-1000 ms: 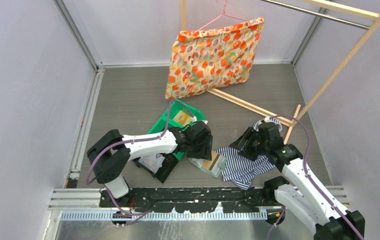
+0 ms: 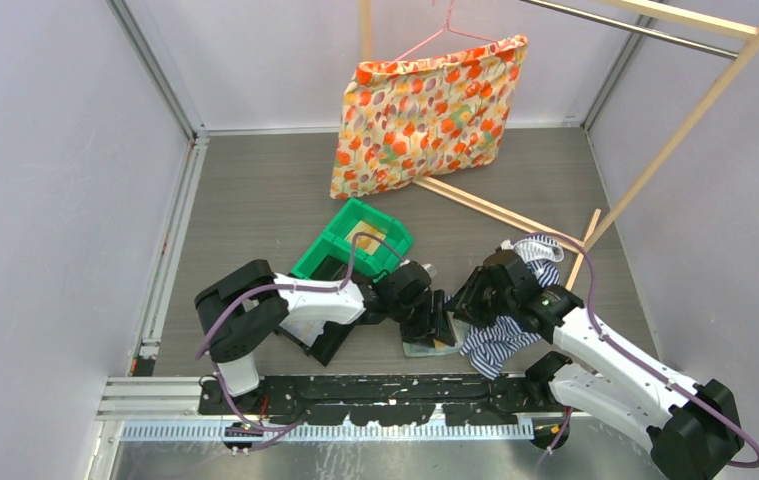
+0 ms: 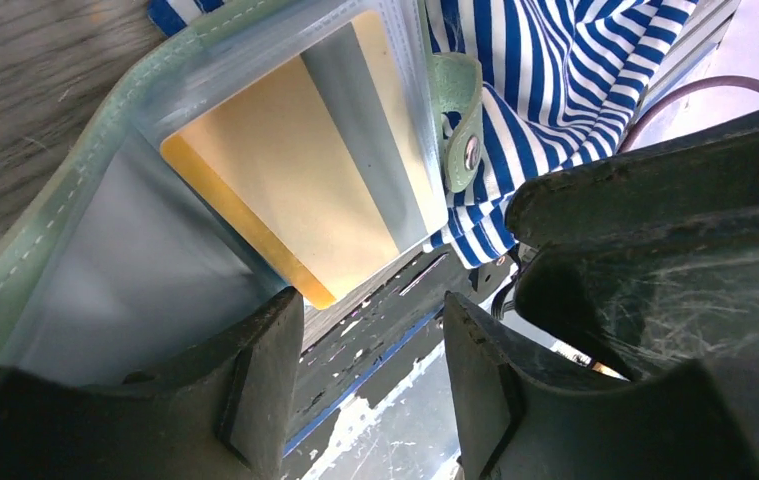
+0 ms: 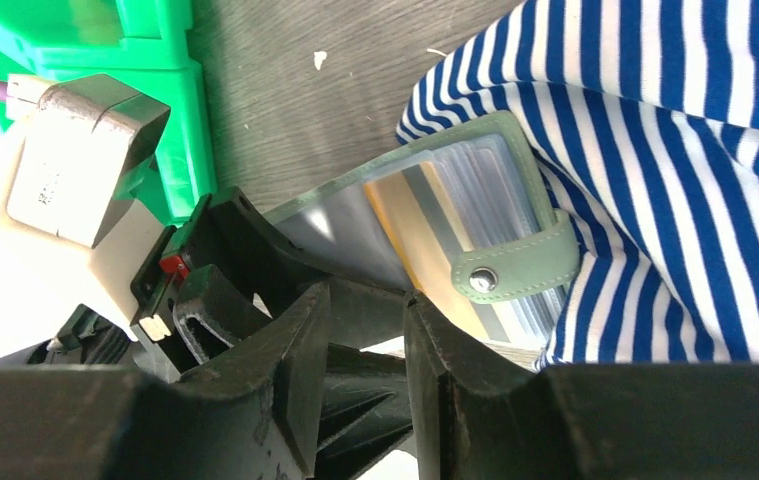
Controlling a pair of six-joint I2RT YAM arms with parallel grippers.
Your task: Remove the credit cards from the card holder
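Note:
The pale green-edged card holder (image 2: 418,350) lies on the table, mostly covered by my arms in the top view. Inside its clear sleeve is a tan card (image 3: 285,165) with a grey stripe and an orange edge. A snap strap (image 4: 520,265) lies across the sleeves. My left gripper is part open over the near side of the holder, nothing seen between its fingers. My right gripper is part open too, close beside the left one and above the holder. Dark parts of the left gripper show behind its fingers.
Blue-and-white striped cloth (image 2: 500,345) lies against the holder's right side. A green bin (image 2: 395,238) and a black tray (image 2: 330,343) stand to the left. Wooden bars (image 2: 500,213) and a hanging flowered fabric (image 2: 430,120) are behind.
My left gripper has moved right, over the holder. The right gripper has come left and nearer, so the two are now close together. The holder is more hidden than before.

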